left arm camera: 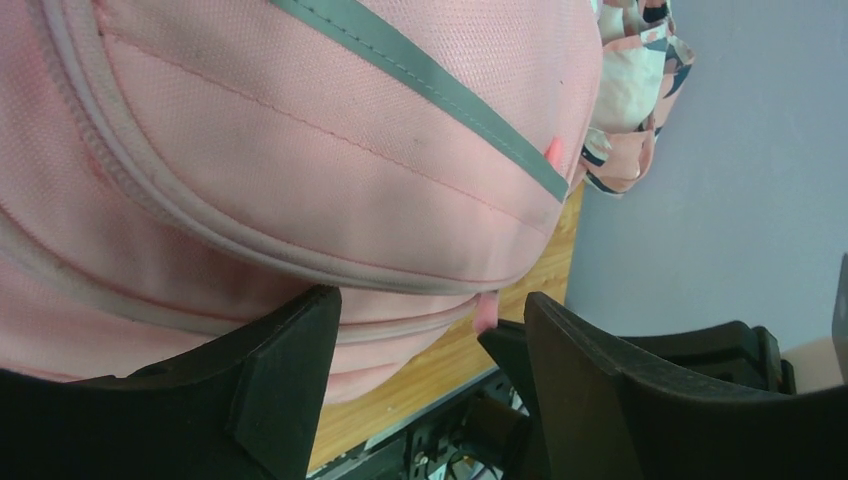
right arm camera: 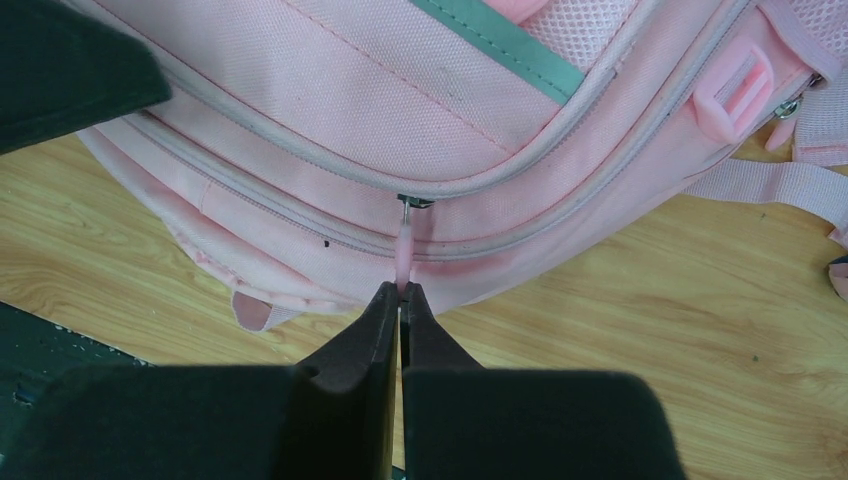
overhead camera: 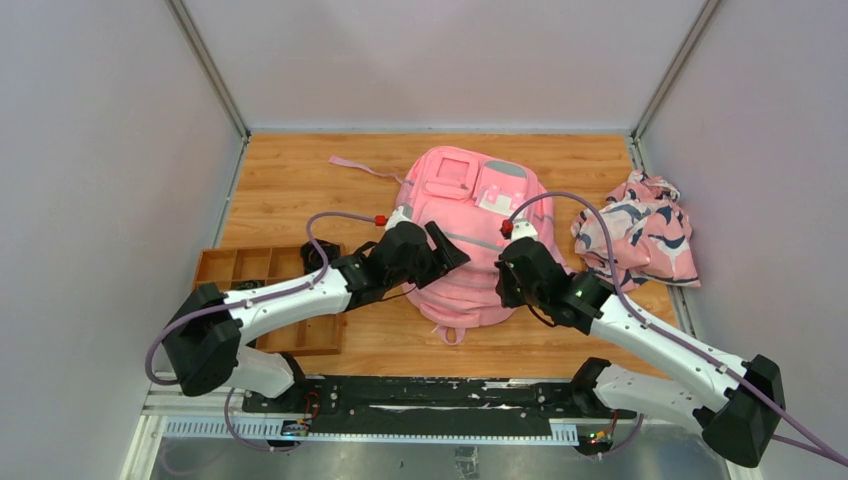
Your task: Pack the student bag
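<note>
The pink backpack (overhead camera: 450,290) lies on the wooden table, its grey strip and curved zippers showing in both wrist views. Along its lower zipper hangs a thin pink zipper pull (right arm camera: 404,250), stretched toward my right gripper. The right fingertips are shut on the end of that pull, at the bag's near right side. Over the front of the bag my left gripper stands open, nothing between its fingers. The left wrist view shows the right gripper's dark fingers (left arm camera: 508,345) just beyond it, at the pull's end.
A wooden compartment tray (overhead camera: 325,335) with dark items sits at the left, partly under the left arm. Patterned pink cloth (overhead camera: 640,235) lies bunched at the right. The table's back corners are bare.
</note>
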